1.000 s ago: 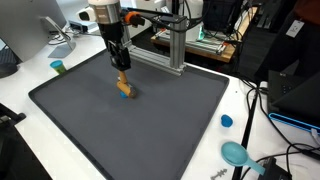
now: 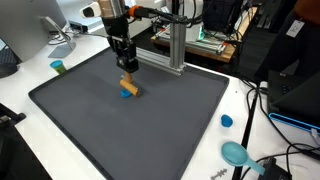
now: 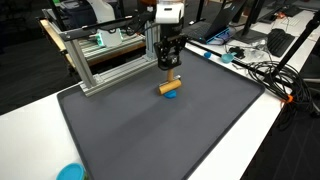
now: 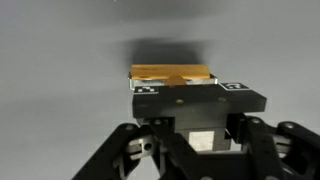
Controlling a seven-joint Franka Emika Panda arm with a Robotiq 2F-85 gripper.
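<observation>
My gripper point(image 3: 171, 68) points down, shut on the upright stem of a wooden hammer-like piece point(image 3: 170, 87). The crosswise wooden head hangs below the fingers. A small blue round object point(image 3: 171, 95) shows just under and in front of the head; whether the two touch, I cannot tell. In exterior view 1 the wooden piece point(image 2: 129, 86) partly covers the blue object point(image 2: 125, 94). From the wrist, the wooden head point(image 4: 170, 72) lies across, just beyond the dark gripper, which hides most of the stem.
The grey table point(image 2: 150, 130) is mostly clear in front. A green container point(image 2: 58, 66) stands at the far left corner. On the right are a blue cup-like object point(image 2: 226, 121) and a teal one point(image 2: 236, 153). A pale rack point(image 3: 115, 66) stands behind the table.
In exterior view 1 the gripper and the wooden piece have shifted slightly to the right. The blue object appears to stay in place.
</observation>
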